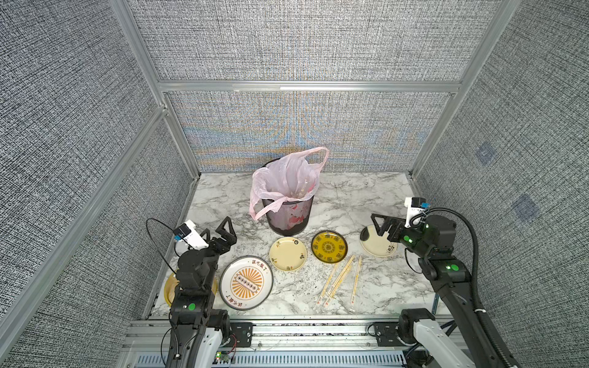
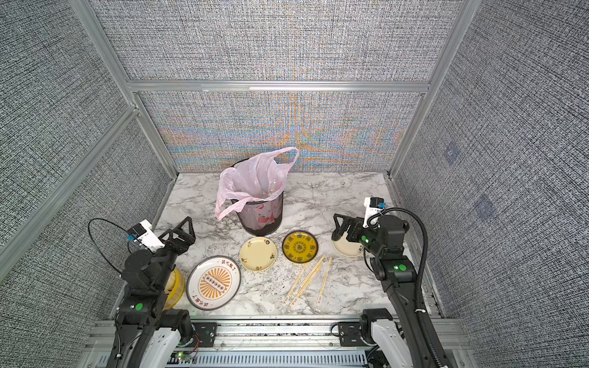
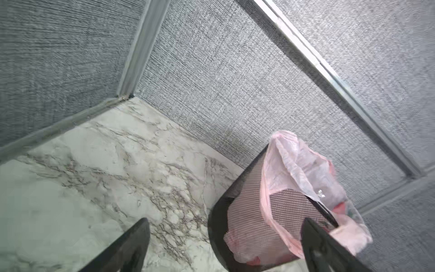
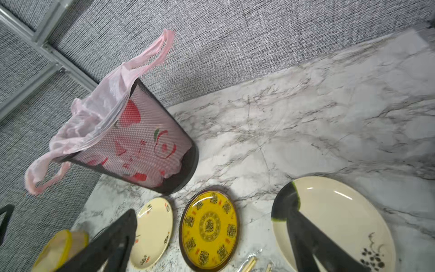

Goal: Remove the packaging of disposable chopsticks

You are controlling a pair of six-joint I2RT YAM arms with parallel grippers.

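Several slim wrapped chopstick packs (image 1: 336, 285) lie on the marble table at front centre right, side by side and slightly fanned, below the dark-yellow plate. Only their ends show along the bottom of the right wrist view. My left gripper (image 1: 221, 232) hangs over the left side of the table, open and empty; its spread fingers (image 3: 129, 247) frame bare table and part of the bin. On the right, my right gripper (image 1: 379, 224) is open above the cream plate with a black patch (image 4: 339, 217), nothing between its fingers. Both stand well apart from the chopsticks.
A bin (image 1: 288, 217) lined with a pink bag (image 1: 288, 174) stands at back centre. Along the front are a striped plate (image 1: 246, 282), a cream plate (image 1: 287, 254), a dark-yellow plate (image 1: 329, 246) and a yellow bowl (image 2: 176, 289). The back right table is clear.
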